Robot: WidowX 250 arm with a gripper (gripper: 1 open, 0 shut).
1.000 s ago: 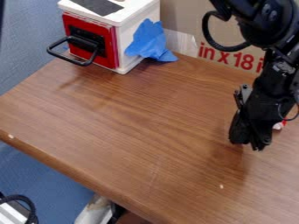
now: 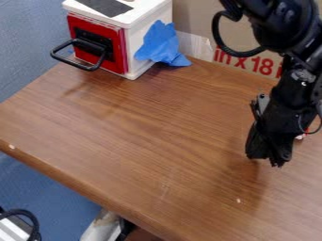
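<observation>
The black robot arm comes in from the upper right, and its gripper (image 2: pixel 269 151) hangs low over the right part of the wooden table, pointing down. Whether its fingers are open or shut is hard to tell. A small white and red piece shows just behind it at the right, partly hidden. A white box (image 2: pixel 146 11) with a red front (image 2: pixel 112 58) and black handle stands at the back left, with a blue cloth (image 2: pixel 161 45) against its side.
A cardboard box (image 2: pixel 201 19) with red print stands behind. The table's left edge drops to a blue surface (image 2: pixel 32 85). A cable and other items lie at lower left. The middle of the table is clear.
The arm and gripper have shifted only slightly, with small back-and-forth movement near the same spot. The other things look unchanged.
</observation>
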